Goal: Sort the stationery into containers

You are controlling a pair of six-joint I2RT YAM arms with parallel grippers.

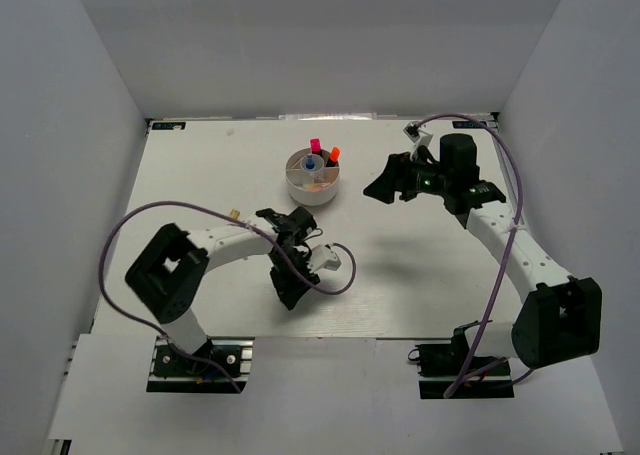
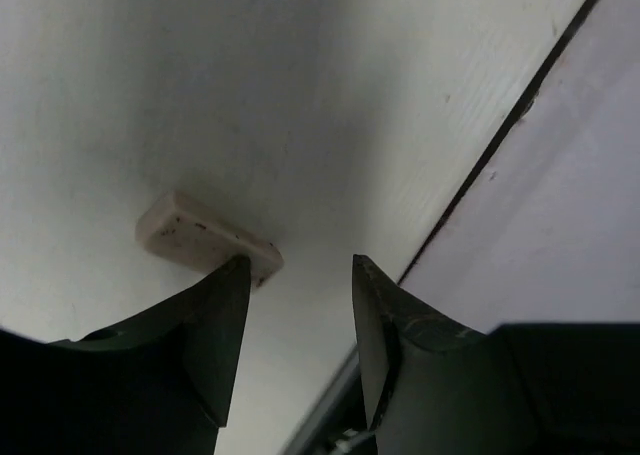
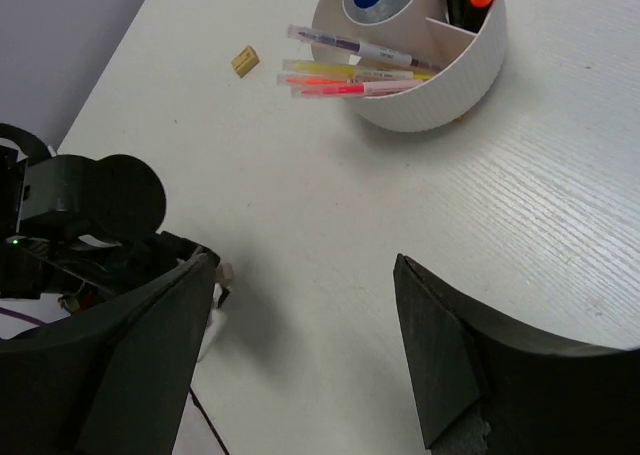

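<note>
A white round organizer (image 1: 312, 190) at the back middle holds markers, a blue-capped item and pens, seen closely in the right wrist view. A pale eraser-like block (image 2: 205, 240) lies on the table just under my left gripper, which is part open, nothing visible gripped. In the top view that arm is low at the front middle, hiding the block. My right gripper is open and empty, raised right of the organizer. A small yellow block (image 3: 244, 61) lies left of the organizer.
The table (image 1: 390, 275) is clear on the right and at the far left. Its front edge runs close by my left gripper. Walls stand at both sides.
</note>
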